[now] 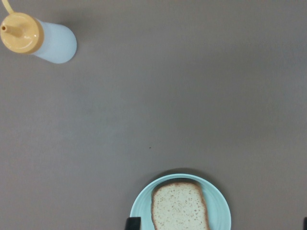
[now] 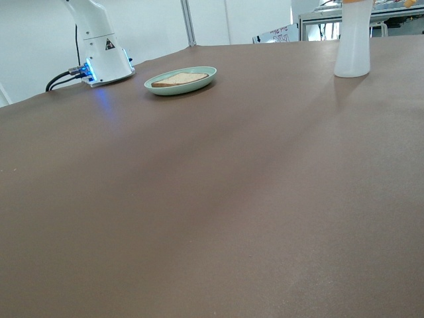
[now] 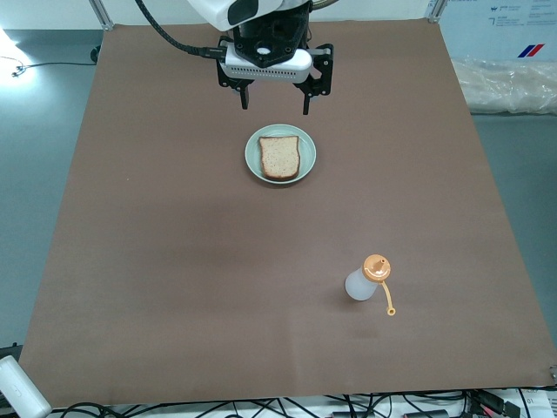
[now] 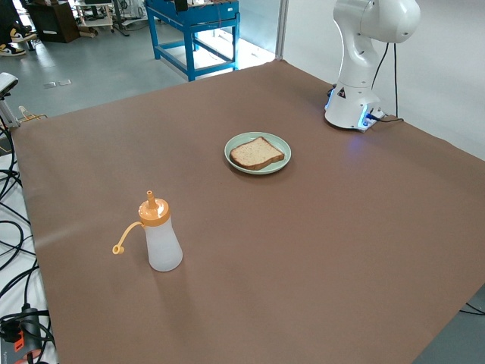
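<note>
A slice of bread [image 3: 279,157] [image 4: 256,153] [image 1: 179,207] lies on a pale green plate [image 3: 308,157] [image 2: 179,89] [image 1: 218,207] toward the table's back middle. A translucent squeeze bottle with an orange cap [image 3: 364,281] [image 2: 352,50] [image 4: 161,239] [image 1: 53,40] stands apart from the plate, nearer the front right in the left camera view. My gripper [image 3: 275,103] hangs open above and behind the plate, its fingers wide apart with nothing between them; in the wrist view the fingertips show at the bottom edge, the plate between them in the picture.
The brown table [image 3: 200,261] is otherwise bare, with wide free room around plate and bottle. The robot's base [image 4: 355,110] stands at the back edge. Cables and small devices lie beyond the front edge, outside the tabletop.
</note>
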